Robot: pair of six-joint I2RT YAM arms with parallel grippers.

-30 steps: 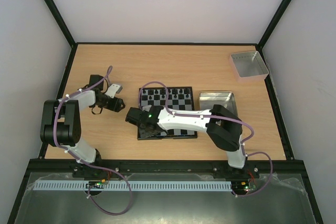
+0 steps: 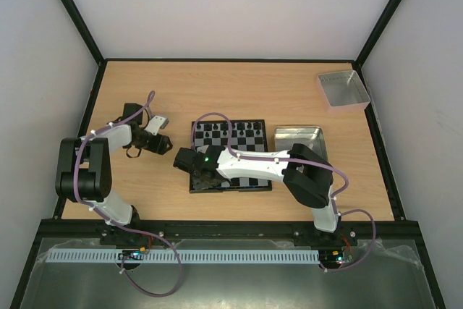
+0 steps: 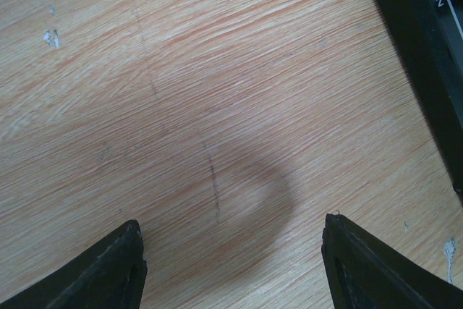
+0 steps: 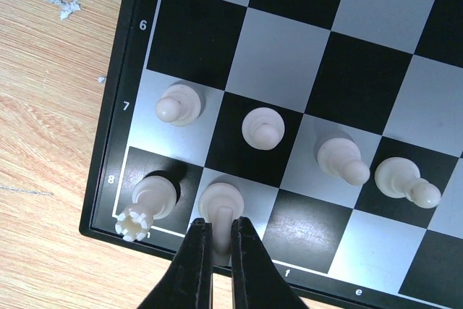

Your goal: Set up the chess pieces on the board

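In the right wrist view my right gripper is shut on a white chess piece (image 4: 221,204), whose base is over the light square beside the corner rook. Whether that base touches the board I cannot tell. The white rook (image 4: 148,206) stands on the dark corner square by the 8. Along the 7 row stand white pawns, among them one pawn (image 4: 179,104) at the edge and another pawn (image 4: 263,129) beside it. The chessboard (image 2: 268,171) also carries dark pieces (image 2: 224,133) at its far side. My left gripper stands open over bare wood, empty.
A metal tray (image 2: 318,132) sits right of the board, partly behind the right arm. A metal bin (image 2: 343,90) is at the far right corner. Behind the board the table is clear. The board's edge (image 3: 427,85) lies right of the left gripper.
The right gripper, with the white piece, has moved down slightly towards the light square. The left arm is still.
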